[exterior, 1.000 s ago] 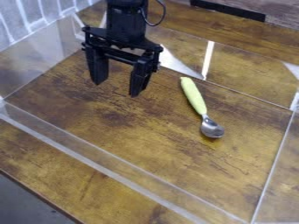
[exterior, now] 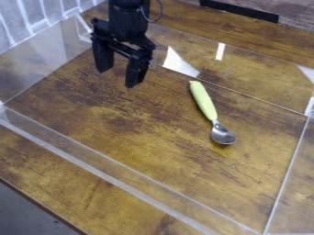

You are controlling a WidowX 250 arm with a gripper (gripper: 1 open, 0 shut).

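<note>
My black gripper (exterior: 120, 57) hangs open over the upper left part of the wooden surface, its fingers pointing down with nothing seen between them. A spoon with a pale yellow-green handle (exterior: 203, 99) and a metal bowl (exterior: 222, 135) lies to the right of the gripper, apart from it, the bowl end toward the front.
Low clear walls (exterior: 135, 179) border the wooden work surface (exterior: 117, 138). The front and middle of that surface are bare. A dark strip (exterior: 258, 13) runs along the back at upper right.
My gripper has moved back, up and slightly left in the view, and its orientation has turned. The spoon has not moved.
</note>
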